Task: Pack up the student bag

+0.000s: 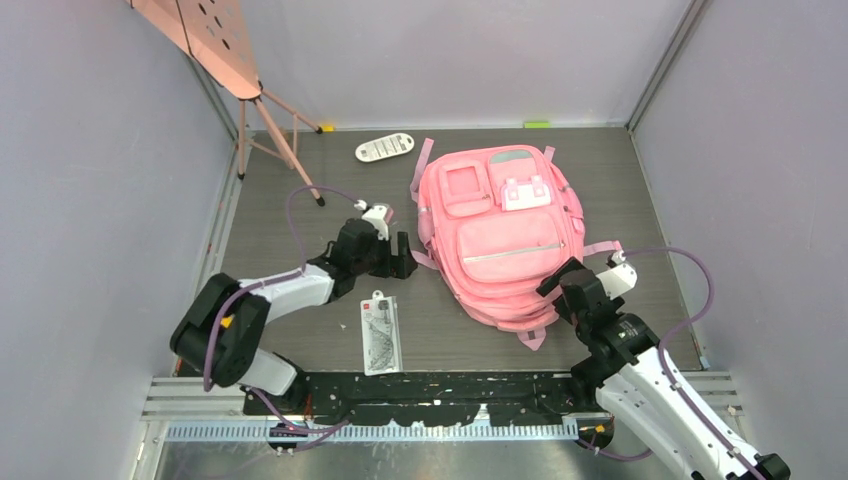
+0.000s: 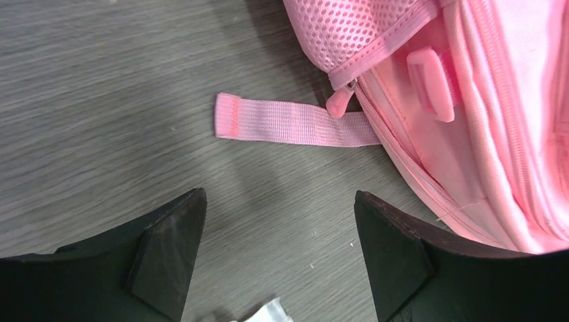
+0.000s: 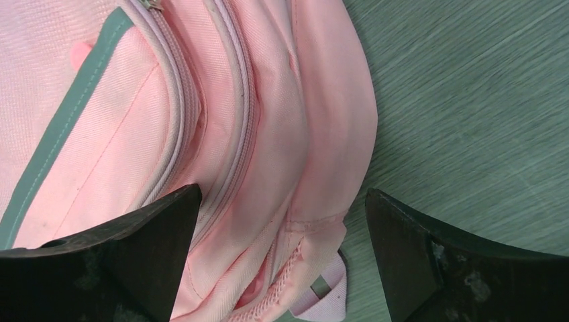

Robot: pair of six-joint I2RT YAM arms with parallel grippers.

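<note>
A pink backpack (image 1: 508, 240) lies flat on the grey floor, front pockets up and tilted slightly. Just off its left side, my left gripper (image 1: 404, 256) is low with its fingers apart; in the left wrist view a pink strap (image 2: 288, 122) lies on the floor ahead of those fingers (image 2: 168, 248), with nothing between them. At the bag's lower right edge is my right gripper (image 1: 556, 292), open. Its left finger (image 3: 147, 248) is against or over the pink fabric (image 3: 295, 154), the other over bare floor; whether it touches cannot be told.
A clear pack (image 1: 380, 335) with dark contents lies in front of the left gripper. At the back is a white oblong item (image 1: 384, 147). A pinkish stand (image 1: 275, 135) with thin legs rises at the back left. Floor right of the bag is free.
</note>
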